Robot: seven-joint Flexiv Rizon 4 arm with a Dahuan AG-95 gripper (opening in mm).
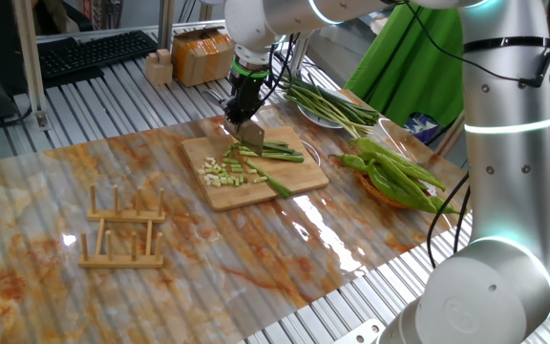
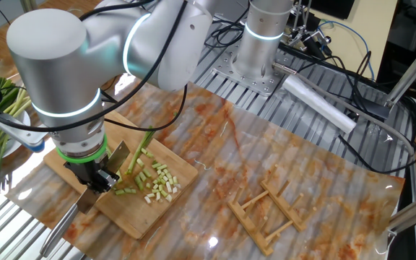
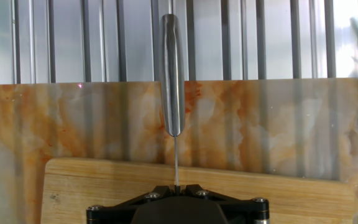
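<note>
My gripper is shut on a metal knife, whose steel handle point(image 3: 173, 74) points away from the fingers in the wrist view. The knife's blade point(image 1: 253, 137) stands on edge over the cutting board point(image 1: 227, 199), at the green stalks point(image 1: 281, 150). Whether the edge touches the board cannot be made out. Short chopped pieces point(image 2: 166, 182) lie scattered on the board beside the blade. In exterior view 2 the knife handle point(image 2: 60, 230) sticks out past the board's edge. The arm hides part of the stalks there.
A wooden peg rack point(image 1: 122, 215) stands on the marbled mat, with clear room between it and the board. Long green peppers point(image 1: 394, 177) fill a basket to the board's right. More stalks point(image 1: 327, 103) lie on a plate behind. A cardboard box point(image 1: 203, 57) sits at the back.
</note>
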